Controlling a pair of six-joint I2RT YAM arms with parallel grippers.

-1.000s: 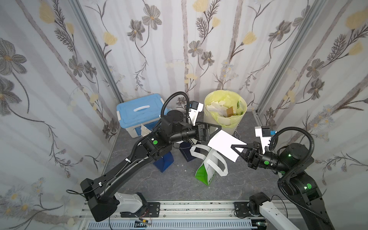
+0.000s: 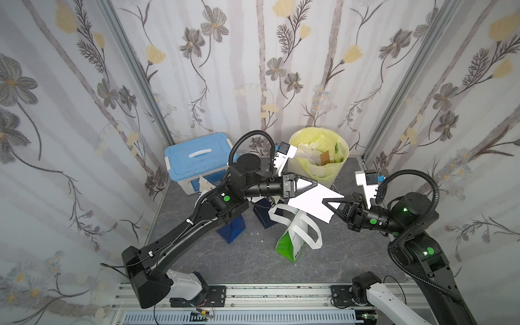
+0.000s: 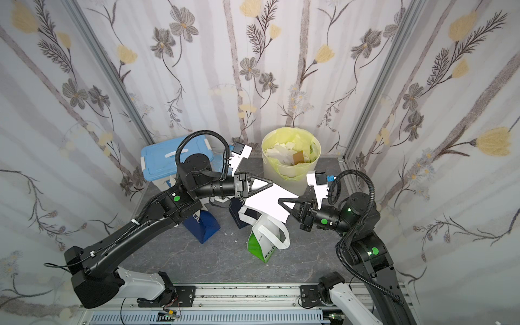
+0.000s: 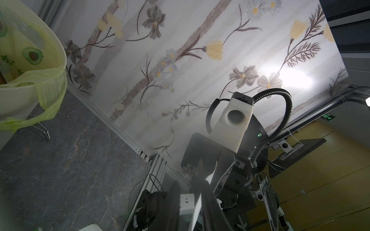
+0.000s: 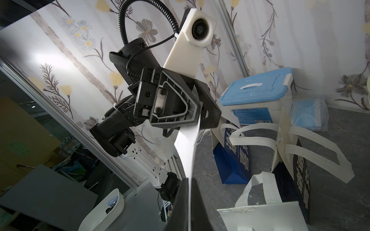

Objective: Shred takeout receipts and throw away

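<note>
A white paper sheet [image 2: 315, 201] is stretched between my two grippers above the bags, seen edge-on in the right wrist view [image 5: 186, 144]. My right gripper [image 2: 328, 201] is shut on one end of it. My left gripper [image 2: 311, 183] has the sheet's upper corner between its fingers; whether they press on it is hard to tell. Behind them stands the bin [image 3: 291, 173] with a yellow liner, holding paper scraps and a brown piece.
A green-and-white bag [image 2: 287, 246] stands below the sheet, with navy bags [image 2: 231, 230] to its left. A blue-lidded box [image 2: 195, 154] is at back left. Grey table [image 2: 357, 254] is free at the right front.
Both arms have shifted slightly: the left toward the right, the right up and leftward. The sheet moved with them, a little to the left.
</note>
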